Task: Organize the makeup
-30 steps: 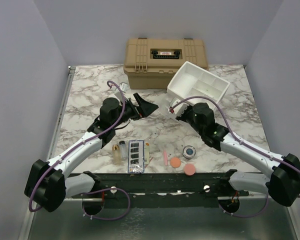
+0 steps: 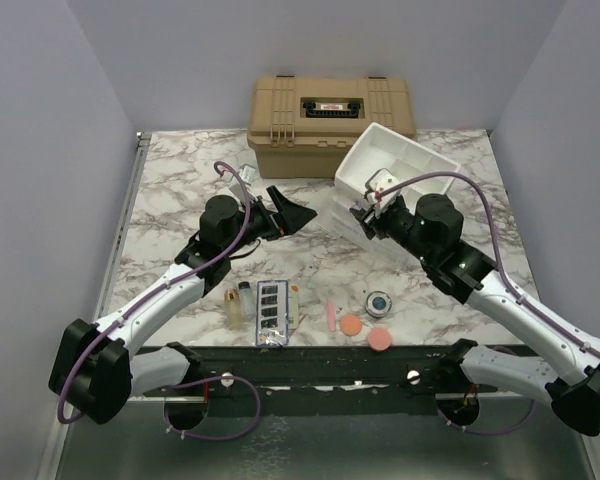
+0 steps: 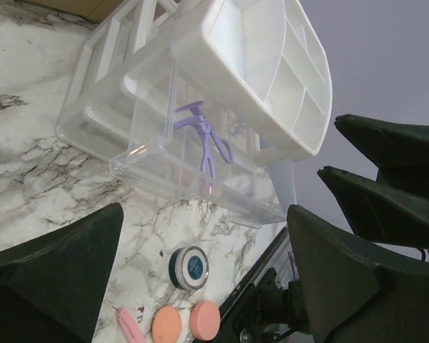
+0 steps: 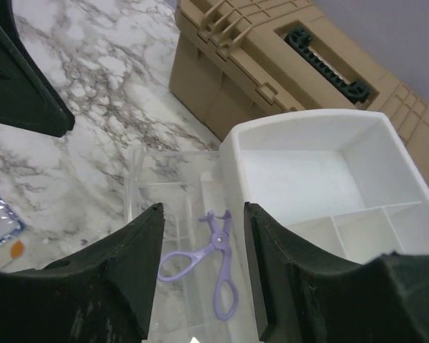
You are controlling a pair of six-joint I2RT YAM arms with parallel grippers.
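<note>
A white organizer (image 2: 405,160) with clear drawers stands at the back right. In its extended clear drawer (image 3: 150,164) lies a purple eyelash curler (image 4: 222,250). My right gripper is open above that drawer. My left gripper (image 2: 290,215) hangs open left of the organizer. Along the front lie a round jar (image 3: 189,268), a pink stick (image 3: 131,325), an orange disc (image 3: 166,325), a pink disc (image 3: 204,319), a packaged set (image 2: 272,312) and two bottles (image 2: 235,308).
A tan toolbox (image 2: 330,140) stands at the back behind the organizer. The marble tabletop (image 2: 160,210) is clear at the left.
My right arm has risen and shifted slightly right above the drawer. The left arm and the items along the front have not moved.
</note>
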